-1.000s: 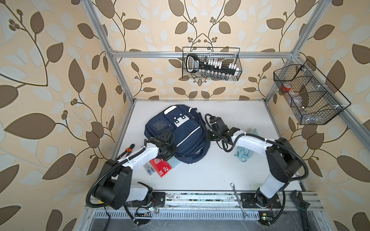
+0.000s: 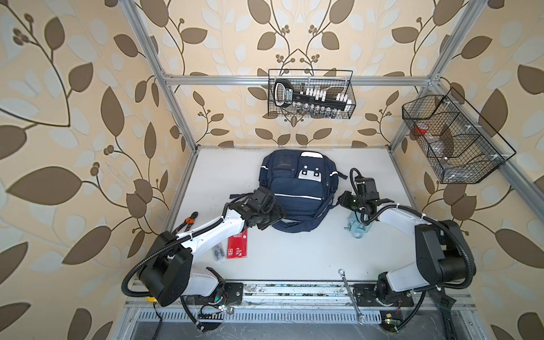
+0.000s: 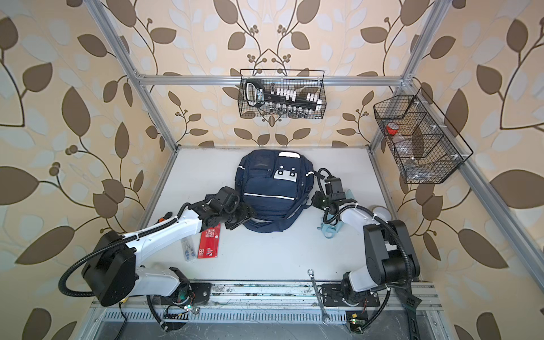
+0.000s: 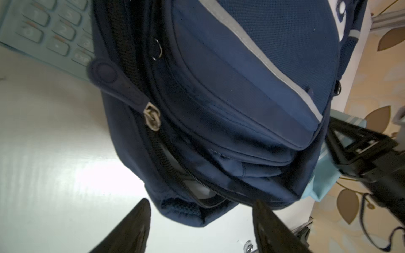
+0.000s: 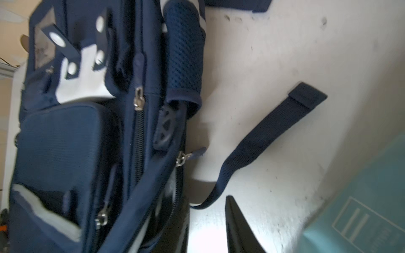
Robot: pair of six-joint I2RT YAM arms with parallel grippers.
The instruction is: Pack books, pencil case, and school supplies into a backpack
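The navy backpack (image 2: 297, 187) lies on the table, its lower end toward me. In the left wrist view its zipped opening (image 4: 185, 177) gapes slightly, showing pale lining. My left gripper stands part open at the bag's lower left edge, nothing clasped. At the right side, my right gripper is nearly closed around a navy strap (image 5: 261, 139); the exact grip is partly hidden. A red packet (image 2: 237, 244) and a clear pouch (image 2: 218, 251) lie at left. A pale teal item with number keys (image 4: 50, 38) is partly under the bag. A light blue bag (image 2: 357, 226) lies at right.
Orange-handled pliers (image 2: 189, 220) rest near the left wall. A wrench (image 2: 351, 294) lies across the front rail. Wire baskets hang at the back (image 2: 311, 93) and right (image 2: 459, 138). The front middle of the table is clear.
The backpack has shifted right and turned from slanted to nearly straight. My right gripper has moved right, the left one slightly right. The red packet has turned upright.
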